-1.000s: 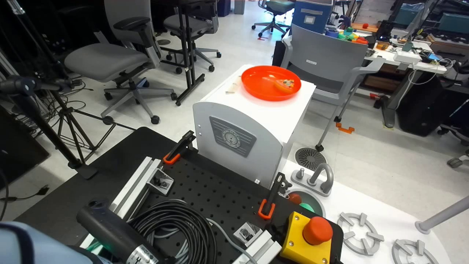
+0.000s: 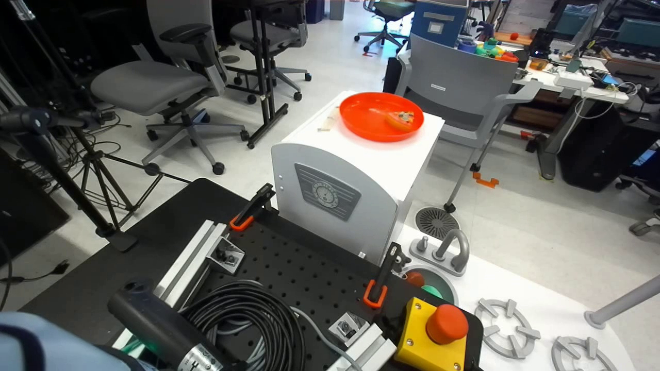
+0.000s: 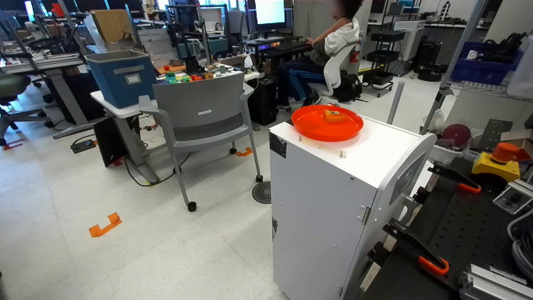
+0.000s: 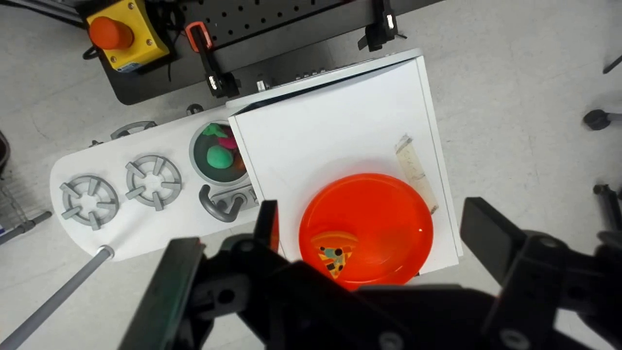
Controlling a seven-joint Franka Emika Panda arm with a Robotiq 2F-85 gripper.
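A red-orange plate (image 4: 382, 233) rests on the white top (image 4: 315, 146) of a toy cabinet. On the plate lies a toy pizza slice (image 4: 335, 252), toward its left side in the wrist view. My gripper is open high above the cabinet, its two fingers spread wide with nothing held between them. Exterior view 1 shows the same plate (image 2: 380, 123) on the cabinet, and exterior view 2 shows the plate (image 3: 327, 127) with the slice (image 3: 333, 116) in it. Neither exterior view shows the gripper.
Beside the cabinet, the toy sink (image 4: 201, 152) holds green, pink and brown toys, with a curved faucet (image 4: 218, 205) nearby. Two grey burners lie farther along the counter. Black clamps and a yellow emergency-stop box (image 4: 127, 35) occupy the black table. Bare white surface surrounds part of the plate.
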